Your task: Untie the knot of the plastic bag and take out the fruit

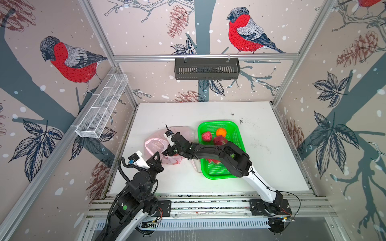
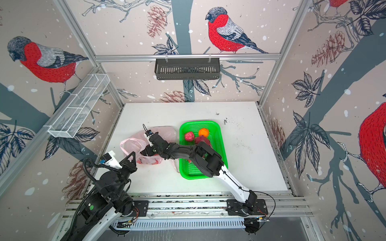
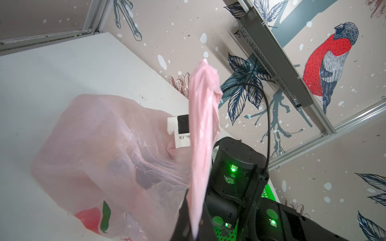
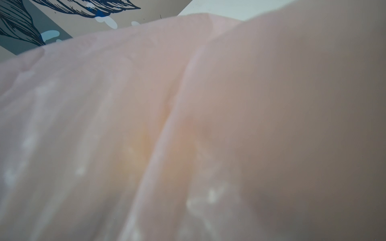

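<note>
The pale pink plastic bag (image 1: 181, 131) lies crumpled left of the green basket (image 1: 216, 176). My left gripper (image 1: 157, 159), at the bag's near left, is shut on a bunched strip of it; this strip (image 3: 204, 116) stands up through the left wrist view. My right gripper (image 1: 166, 151) is open, down among the bag's folds, its fingers mostly hidden. Film (image 4: 257, 120) fills the right wrist view, with a yellowish tint behind it. In the basket are an orange (image 1: 221, 132), a pinkish-red fruit (image 1: 206, 136) and a dark red one (image 1: 220, 140). No knot can be made out.
My right arm (image 1: 209, 151) crosses over the basket and hides part of its contents. Table (image 1: 265, 136) to the right is bare. A white wire rack (image 1: 102, 106) hangs on the left, a dark shelf (image 1: 207, 69) on the back rail.
</note>
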